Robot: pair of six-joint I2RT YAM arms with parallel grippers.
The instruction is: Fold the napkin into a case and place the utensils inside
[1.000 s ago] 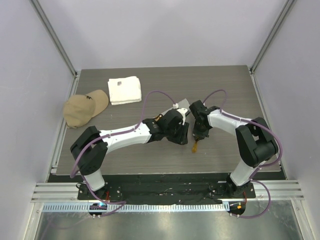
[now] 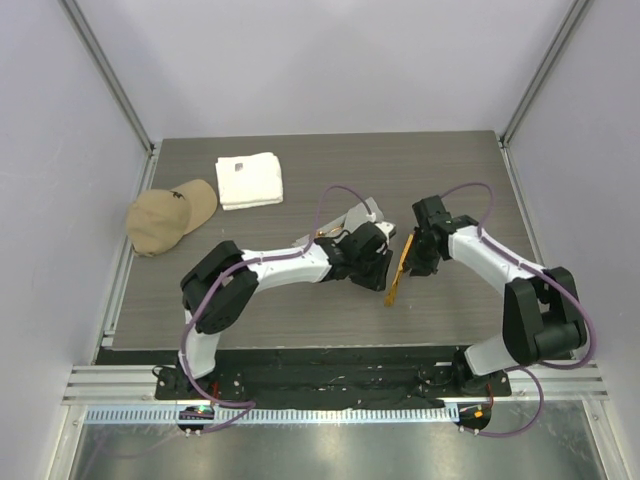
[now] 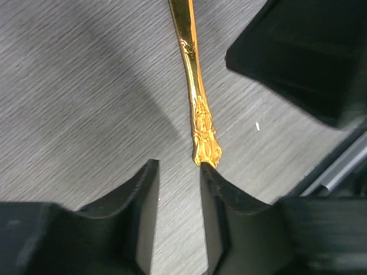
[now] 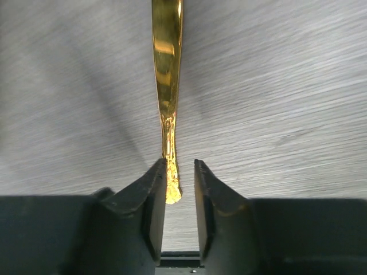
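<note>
A gold knife [image 2: 392, 292] lies on the grey table between my two grippers, upright in both wrist views [image 3: 200, 126] [image 4: 167, 80]. My left gripper hangs just off the knife's handle end, fingers part open with nothing visible between them. My right gripper is over the knife near its handle, fingers apart, the knife lying below. A light grey cloth [image 2: 361, 212] lies behind the left gripper, partly hidden by it, with more gold pieces hard to make out.
A folded white cloth [image 2: 250, 180] lies at the back left, beside a tan cap [image 2: 160, 220]. The table's back right and front left are clear.
My right gripper has moved right and back, uncovering more of the knife. My left gripper has shifted a little to the right.
</note>
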